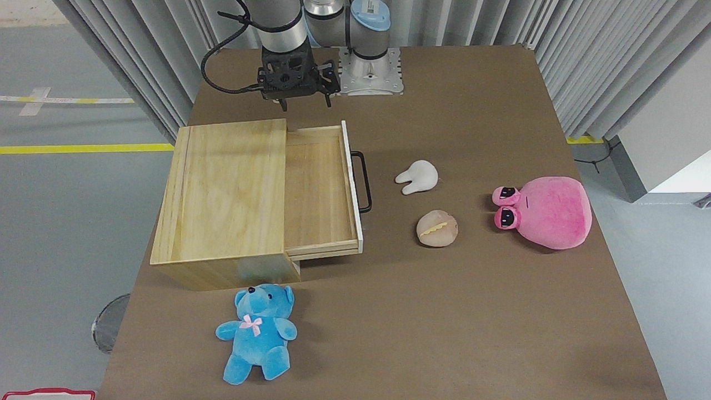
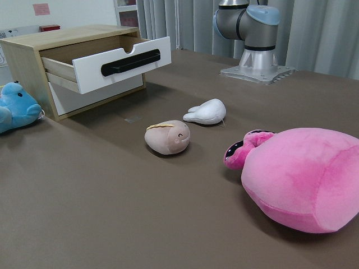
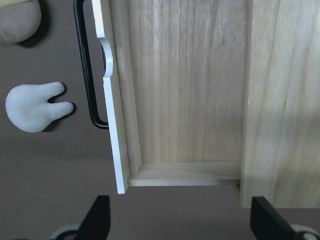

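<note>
My gripper [image 1: 306,104] hangs at the back of the table above the cabinet's rear end, fingers wide apart; in the wrist view the gripper shows nothing between them. The wooden cabinet [image 1: 220,186] has its top drawer [image 2: 123,67] pulled out, empty where visible. A white soft toy [image 3: 32,107] lies beyond the drawer's black handle [image 1: 366,186], with a beige round plush [image 2: 167,137] near it. A pink plush [image 1: 553,212] lies to the right in the front view. A blue bear [image 1: 260,333] lies beside the cabinet at the front.
The brown table [image 1: 466,313] is clear at the front right and at the back right. The robot's base [image 2: 258,73] stands at the back edge, with grey curtains behind.
</note>
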